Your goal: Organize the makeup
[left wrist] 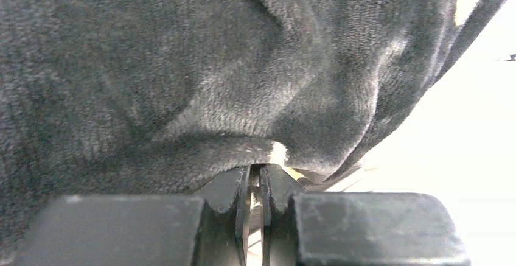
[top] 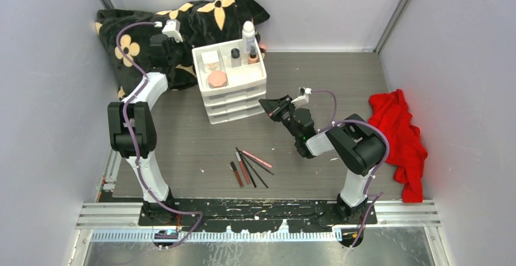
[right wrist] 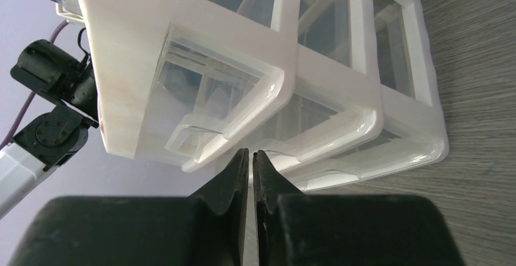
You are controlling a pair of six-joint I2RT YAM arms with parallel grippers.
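The white organizer (top: 237, 105) stands upright at the back middle, its clear drawers (right wrist: 243, 95) shut. Its top holds a white box (top: 211, 61), a pink compact (top: 217, 79), a white bottle (top: 248, 31) and small bottles (top: 253, 56). My left gripper is behind the organizer's left side, fingers nearly together against the dark blanket (left wrist: 182, 65); whether fabric is pinched is hidden. In front of the drawers' right end, my right gripper has a narrow gap between its fingertips and nothing in it. Several makeup pencils and tubes (top: 246, 168) lie on the table.
The dark flowered blanket (top: 137, 25) is bunched along the back left, against the organizer. A red cloth (top: 398, 132) lies at the far right. Bare table (top: 322, 68) shows right of the organizer, and also in front of it.
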